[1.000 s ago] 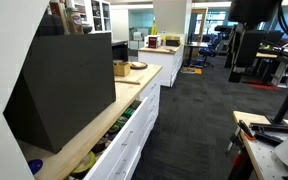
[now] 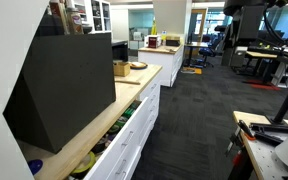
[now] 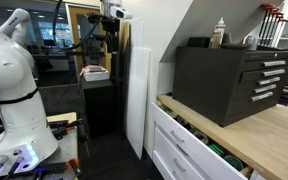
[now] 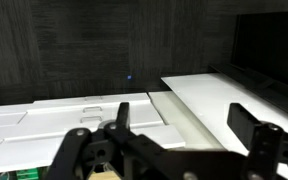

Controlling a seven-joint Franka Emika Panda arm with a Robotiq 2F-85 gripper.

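My gripper is open; its two dark fingers stand wide apart with nothing visible between them. In exterior view 2, the gripper hangs high at the upper left, to the left of the white panel and well clear of the counter. A white drawer under the wooden counter stands pulled out, with several small items inside. The same drawer shows from the other side. From the wrist, white drawer fronts lie below and left of the fingers.
A black tool chest stands on the wooden counter, with bottles on top. Farther along lies a small wooden box. Dark carpet beside the drawers is clear. A small table stands near the arm's base.
In exterior view 1, the arm's dark end has moved up and to the left at the upper right of the picture. The drawer and the things on the counter have not moved.
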